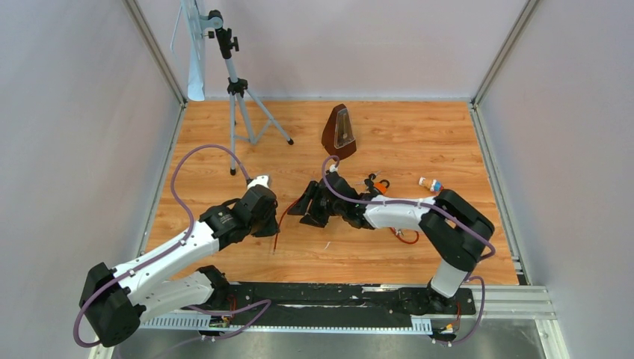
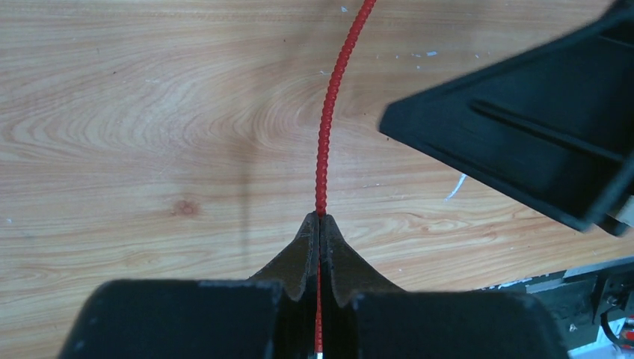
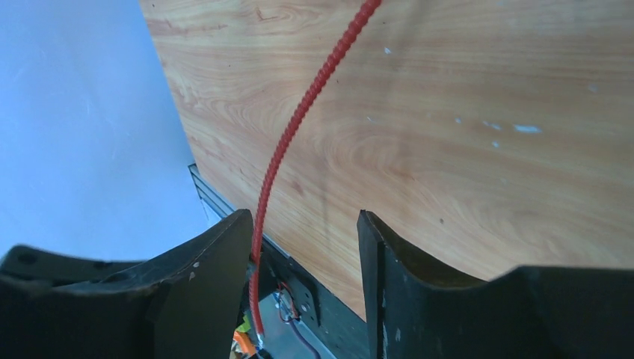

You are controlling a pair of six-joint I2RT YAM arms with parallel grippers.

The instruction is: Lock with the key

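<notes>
In the left wrist view, a thin red cord point(image 2: 323, 149) runs into my left gripper, which is shut on it; a short end hangs below the fingers. The cord point(image 1: 282, 217) rises toward my right gripper point(image 1: 303, 198), whose open fingers are beside it in the right wrist view, with nothing held. The cord's upper end, with any key, is hidden behind the right arm in the top view. An orange-and-black padlock point(image 1: 380, 187) is partly visible behind that arm.
A looped red cord point(image 1: 410, 241) lies under the right arm. A brown metronome point(image 1: 339, 134) stands at the back, a tripod point(image 1: 244, 120) at back left, a small figurine point(image 1: 431, 184) at right. The front centre of the wooden table point(image 1: 351, 258) is clear.
</notes>
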